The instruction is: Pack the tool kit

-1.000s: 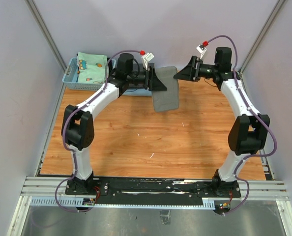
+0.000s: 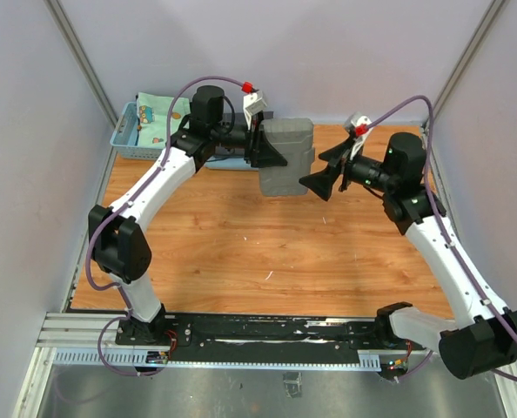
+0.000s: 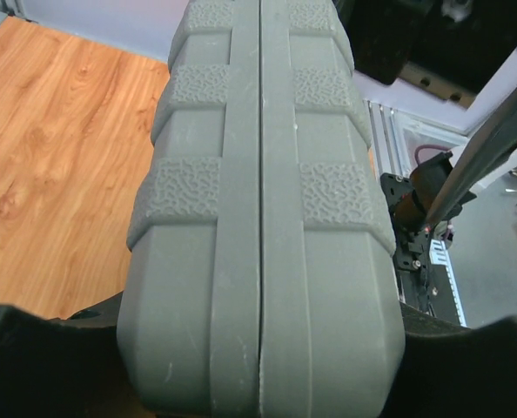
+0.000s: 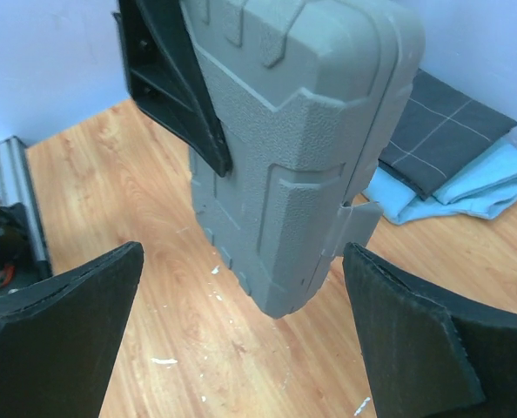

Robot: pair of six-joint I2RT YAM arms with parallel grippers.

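A grey tool case (image 2: pixel 286 161), closed along its seam, hangs above the table with my left gripper (image 2: pixel 270 157) shut on it. In the left wrist view the case (image 3: pixel 258 226) stands on end between the fingers, its seam running upward. My right gripper (image 2: pixel 318 171) is open at the case's right side in the top view. The right wrist view has the case (image 4: pixel 285 165) ahead of and above its spread fingers (image 4: pixel 84 322); nothing is gripped between them. A flat latch tab (image 4: pixel 356 228) juts from the case's side. The contents are hidden.
At the back left stands a blue basket (image 2: pixel 135 150) holding a patterned cloth (image 2: pixel 161 122). A folded blue cloth (image 4: pixel 467 187) and a dark cloth (image 4: pixel 446 131) lie behind the case. The wooden table (image 2: pixel 241 252) is clear in front.
The left arm has swung slightly left with the case, which is now straighter. My right gripper has come down from the case's upper right corner towards its lower right side.
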